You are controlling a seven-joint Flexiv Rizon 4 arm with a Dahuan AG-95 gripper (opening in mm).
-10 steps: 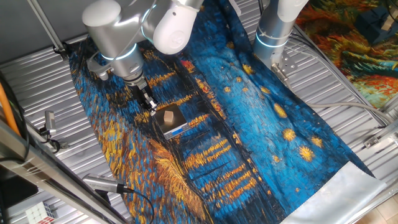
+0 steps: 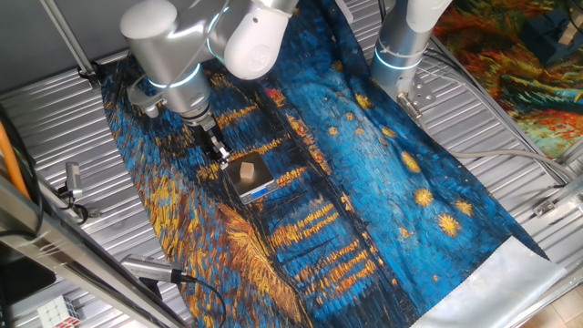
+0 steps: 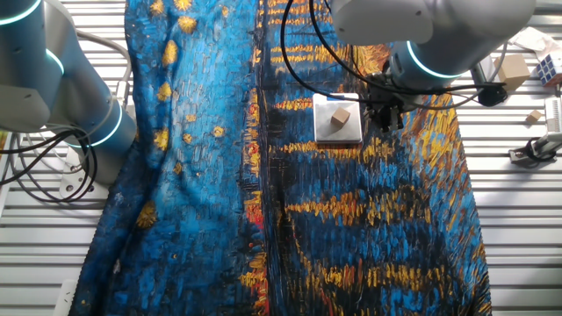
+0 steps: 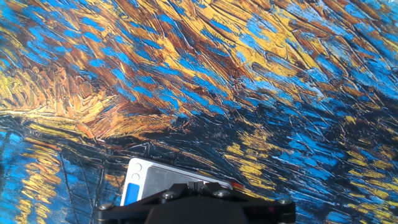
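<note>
A small wooden block (image 2: 247,171) rests on the dark plate of a flat white scale (image 3: 326,132). My gripper (image 2: 223,160) is low beside the scale, close to one of its edges and apart from the block (image 3: 340,117). In the wrist view the fingers (image 4: 186,190) come together at the bottom, and nothing shows between them. The scale (image 4: 135,169) is partly covered by the gripper there, with its blue display showing at the left; the block is hidden in that view.
A painted cloth (image 2: 310,232) covers the table, with creases on its blue side. The base of my arm (image 2: 401,55) stands beyond it. Black cables (image 3: 303,75) hang near my arm in exterior view 2. Camera mounts (image 2: 155,270) and a cube (image 2: 60,312) lie outside the cloth.
</note>
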